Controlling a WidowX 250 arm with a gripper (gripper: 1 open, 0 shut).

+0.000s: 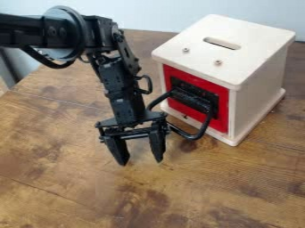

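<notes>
My black gripper [138, 153] points down over the wooden table, left of and in front of the box, its two fingers apart with nothing seen between them. A pale wooden box [256, 85] with a slot in its top has a red front panel [177, 117] carrying black hardware. A black handle loops from that hardware toward my gripper.
The wooden table [143, 200] is clear in front and to the left. A white wall and the table's back edge show behind the arm.
</notes>
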